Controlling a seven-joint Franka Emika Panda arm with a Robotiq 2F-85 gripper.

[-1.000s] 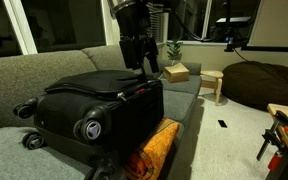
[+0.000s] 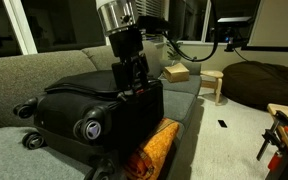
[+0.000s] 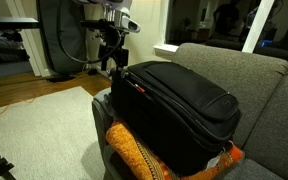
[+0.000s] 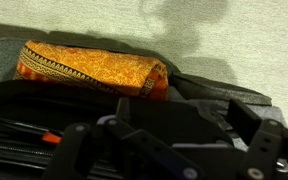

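A black soft-sided suitcase (image 2: 96,112) lies on its side on the grey sofa, its wheels toward the left in exterior view 1. An orange patterned cloth (image 3: 136,155) is partly under it at the sofa's front edge; the wrist view shows more of this cloth (image 4: 94,68). My gripper is open, its fingers spread above the suitcase's dark edge, with nothing seen held between them. In exterior view 2 the gripper (image 3: 111,66) is by the suitcase's upper near corner. Whether the fingertips touch the suitcase I cannot tell.
The sofa backrest (image 3: 254,72) rises behind the suitcase. A cardboard box (image 2: 176,73) sits farther along the sofa, near a round wooden stool (image 2: 213,78). Open carpet (image 2: 216,140) lies in front, with a small dark object (image 2: 223,124) on it. A wooden table (image 2: 287,135) stands at right.
In exterior view 1 my gripper has come lower and shifted left, closer to the suitcase's top edge. Suitcase and cloth appear unmoved.
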